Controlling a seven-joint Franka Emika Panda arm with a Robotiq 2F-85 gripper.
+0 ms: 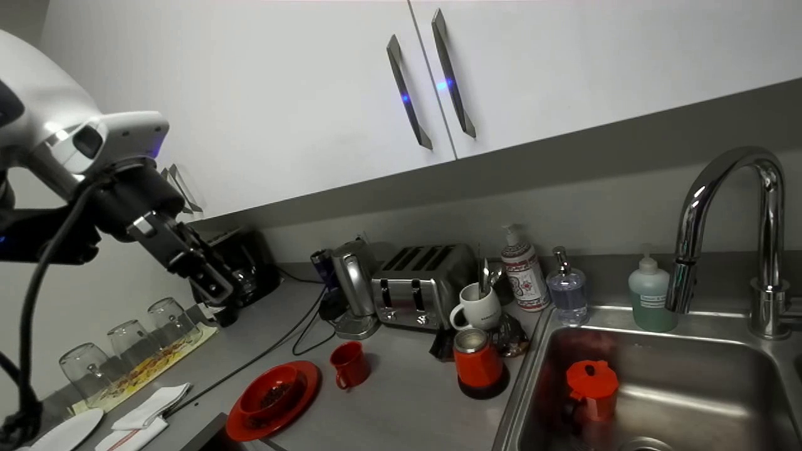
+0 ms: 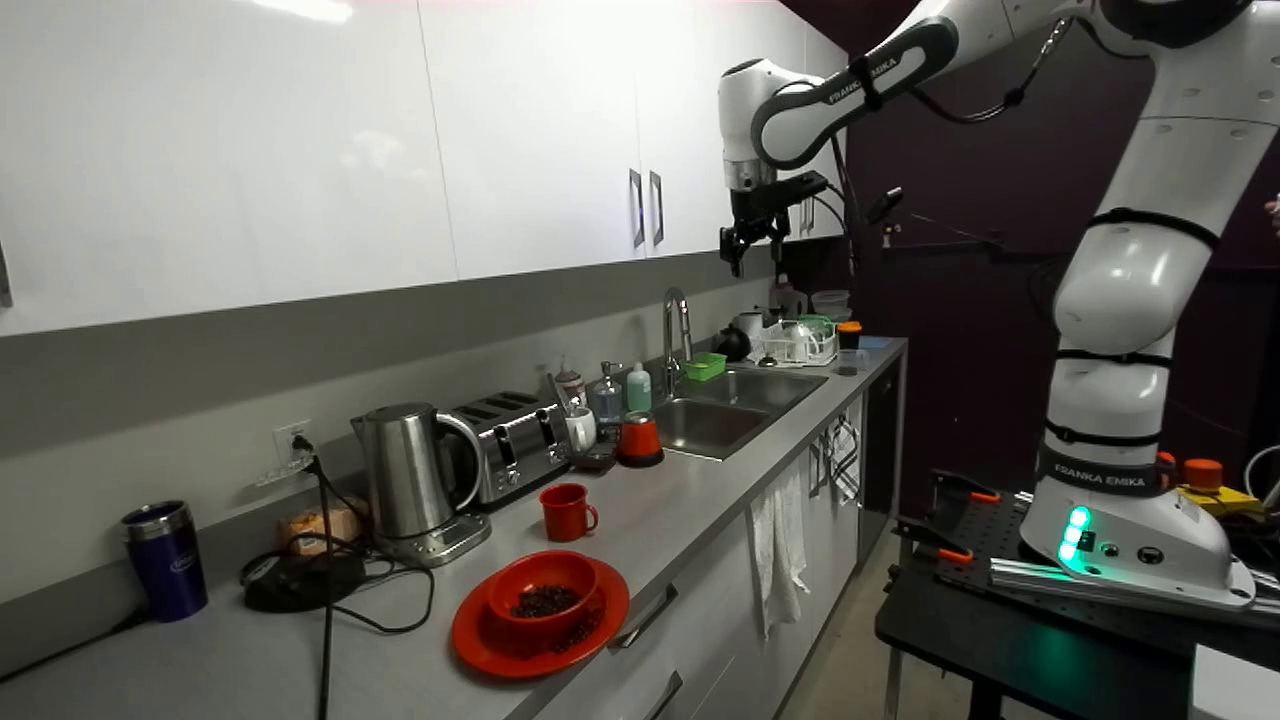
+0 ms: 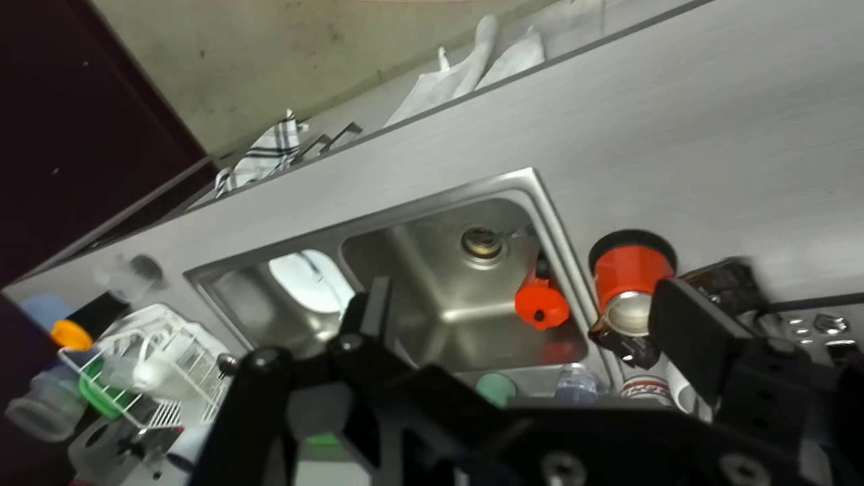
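Observation:
High above the counter, my gripper is open, its two dark fingers (image 3: 376, 312) wide apart with nothing between them. In exterior view 1 the gripper (image 1: 218, 289) is seen from the side at the left. Below it, in the wrist view, a red moka pot top (image 3: 543, 306) sits in the steel sink (image 3: 441, 235). On the counter beside the sink stands a red pot base with a black bottom (image 3: 632, 263). Farther along are a red mug (image 2: 566, 512) and a red bowl (image 2: 546, 576) of dark beans on a red plate (image 2: 480, 630).
White cabinets (image 1: 263, 90) hang over the counter, and a tall faucet (image 1: 770, 225) rises behind the sink. A toaster (image 2: 510, 450), a kettle (image 2: 402, 468) and soap bottles (image 1: 652, 293) line the wall. A dish rack (image 3: 174, 364) stands past the sink. The counter's front strip holds the red plate and bowl, white napkins and a white plate.

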